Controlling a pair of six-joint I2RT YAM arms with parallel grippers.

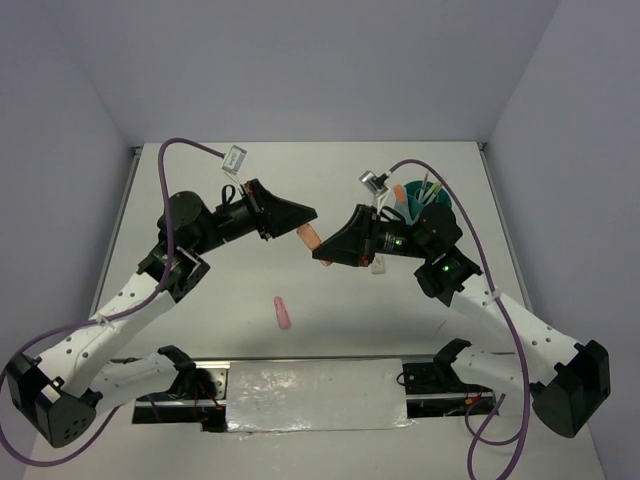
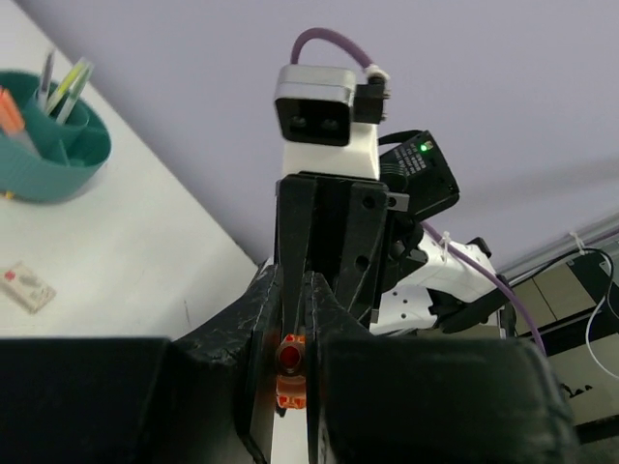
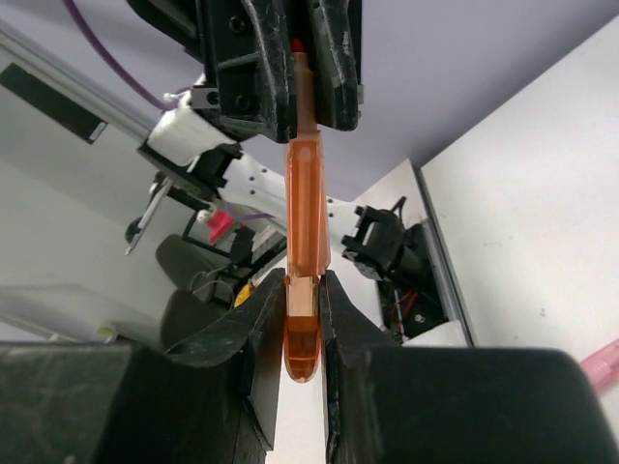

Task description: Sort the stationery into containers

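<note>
An orange, partly see-through pen-like item (image 3: pixel 307 208) hangs in the air between my two grippers. My left gripper (image 1: pixel 312 222) is shut on its upper end, as the right wrist view shows. Around the lower end sit the fingers of my right gripper, very close to its sides; whether they press on it I cannot tell. From the left wrist view, only the red-centred end of the orange item (image 2: pixel 290 362) shows. A pink stationery item (image 1: pixel 282 312) lies on the table. At the back right, a green divided container holds several pens and an orange piece.
A small pale eraser-like block (image 2: pixel 26 287) rests on the table near the green container, just in front of the right gripper in the top view. The white table (image 1: pixel 230 310) is bare across its left and middle, except for the pink item.
</note>
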